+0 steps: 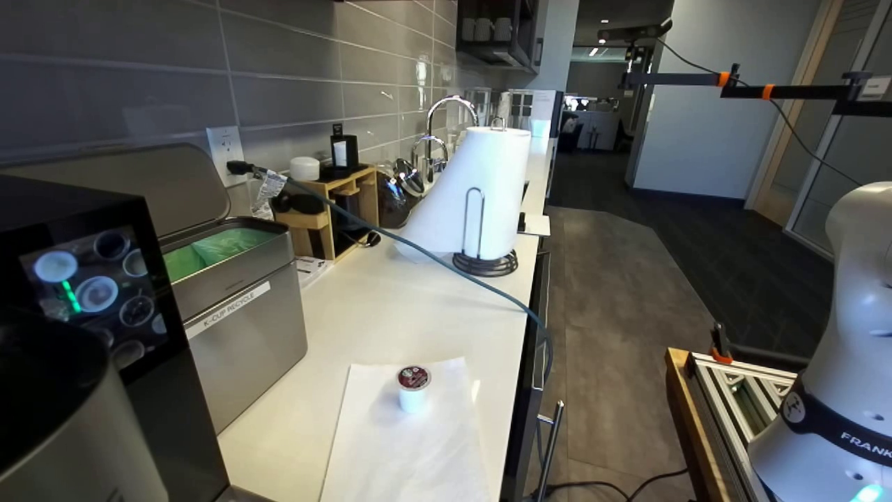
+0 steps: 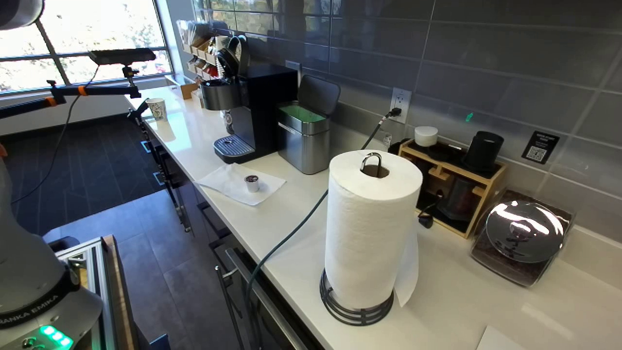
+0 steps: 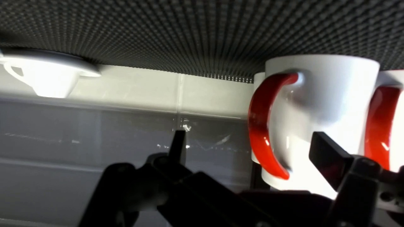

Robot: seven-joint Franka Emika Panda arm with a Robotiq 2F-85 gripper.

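Observation:
In the wrist view, a white mug [image 3: 322,102] with a red handle [image 3: 261,126] rests against a dark mesh mat [image 3: 181,37], which fills the top of that view. My gripper is open. The handle shows in the space between its black fingers; one fingertip overlaps the mug's white side. Nothing is gripped, and whether a finger touches the mug I cannot tell. Both exterior views leave the gripper out of frame; they show only part of the arm [image 1: 836,351].
Close beside the mug is another red-handled mug [image 3: 382,121]. A white cup with saucer [image 3: 56,73] sits farther off at the left. On the counter stand a coffee machine [image 2: 274,111], a recycle bin [image 2: 306,140], a paper towel roll [image 2: 373,233] and a small pod [image 2: 251,183].

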